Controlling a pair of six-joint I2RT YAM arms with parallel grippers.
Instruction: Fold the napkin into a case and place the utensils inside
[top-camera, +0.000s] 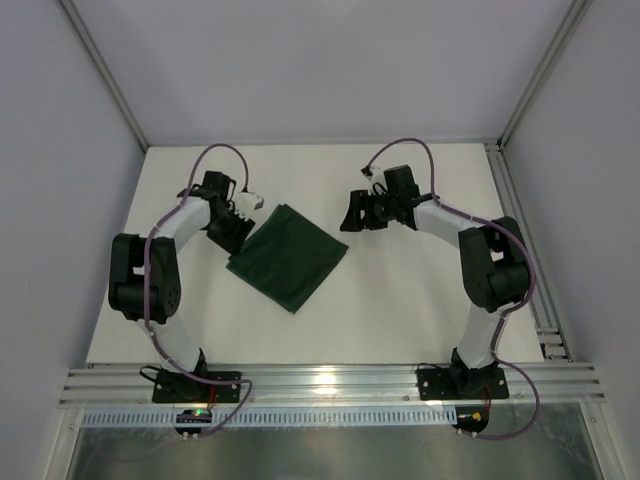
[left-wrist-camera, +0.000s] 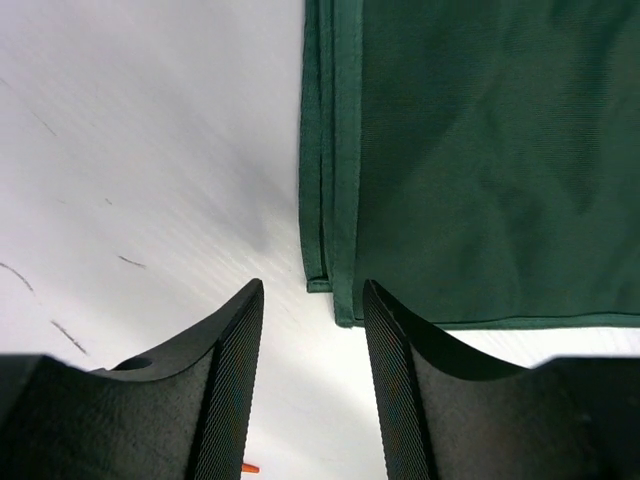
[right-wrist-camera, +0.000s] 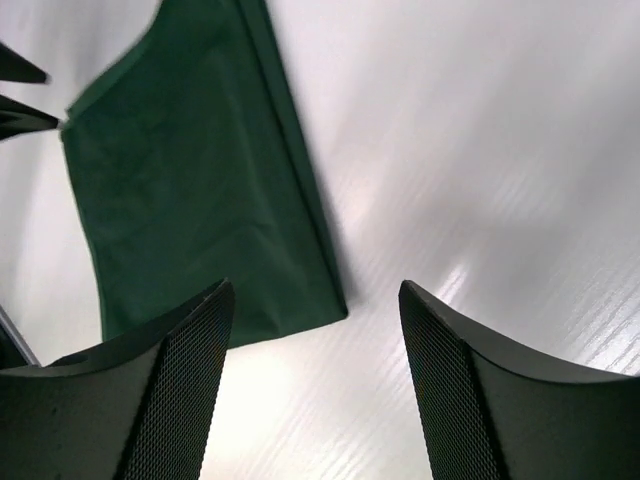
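Note:
The dark green napkin (top-camera: 290, 258) lies folded and tilted on the white table, slightly left of centre. Layered edges of the napkin (left-wrist-camera: 450, 180) run down its left side in the left wrist view and end in a corner. Just past that corner my left gripper is open, with bare table between its fingers. My right gripper stands open beside the napkin's right corner, which appears between and beyond its fingers, not gripped. At the left edge of the right wrist view the left gripper's fingers (right-wrist-camera: 22, 118) show. Only the tip of an orange utensil is visible.
Bare white table (top-camera: 420, 300) spreads to the right of and in front of the napkin. A metal rail (top-camera: 330, 378) borders the near side, and grey walls close the back and sides. A small orange tip (left-wrist-camera: 250, 468) shows below the left gripper.

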